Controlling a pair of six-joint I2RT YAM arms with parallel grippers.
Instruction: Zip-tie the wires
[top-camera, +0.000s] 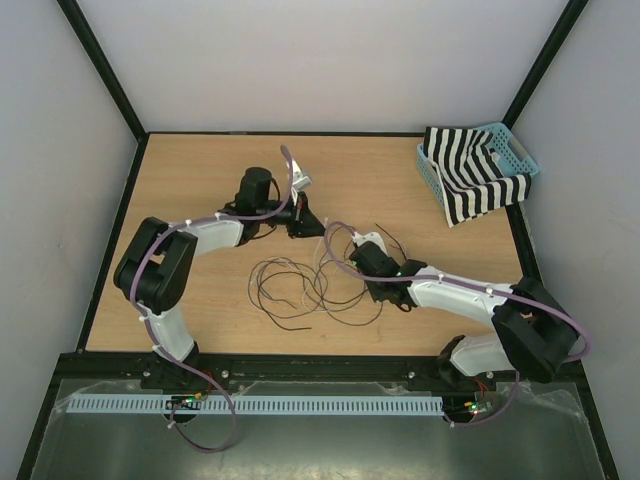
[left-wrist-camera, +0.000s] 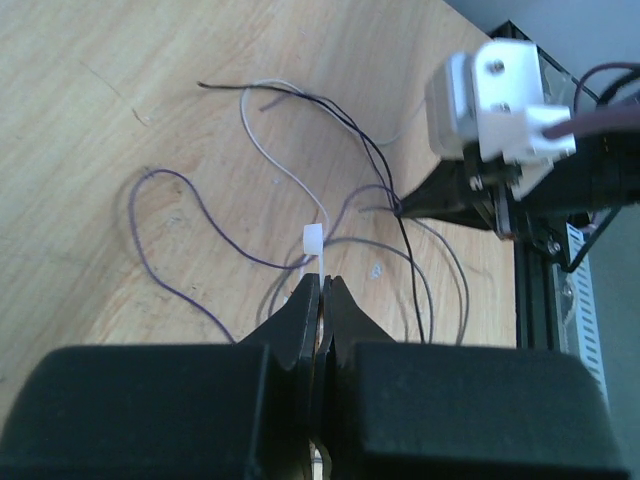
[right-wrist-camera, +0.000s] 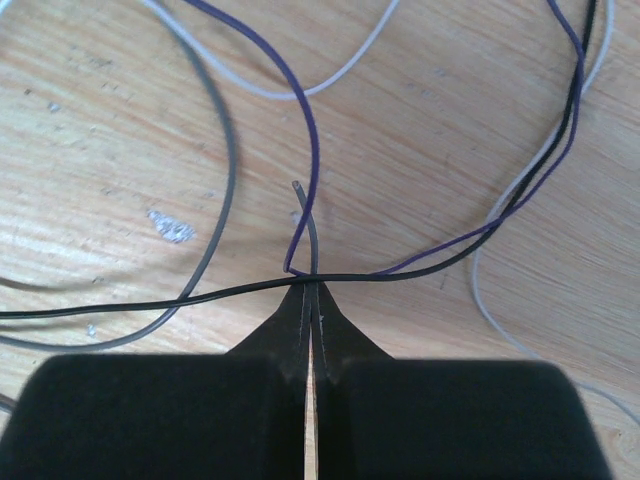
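A thin white zip tie with a square head (left-wrist-camera: 313, 239) stands up between the tips of my left gripper, which is shut on its strip. In the top view, the left gripper (top-camera: 322, 233) is above the back of the tangled wires (top-camera: 290, 268). To its right and nearer the front, my right gripper (top-camera: 354, 262) reaches down at the bundle. Its tips (right-wrist-camera: 311, 285) are shut on the wires: a black wire (right-wrist-camera: 220, 293) crosses right at them, with a purple wire (right-wrist-camera: 311, 150) and a grey wire end (right-wrist-camera: 303, 200) meeting there.
A blue basket (top-camera: 520, 155) with a black-and-white striped cloth (top-camera: 470, 175) stands at the back right. Loose wire loops spread over the middle of the table. The table's back and left areas are otherwise bare wood.
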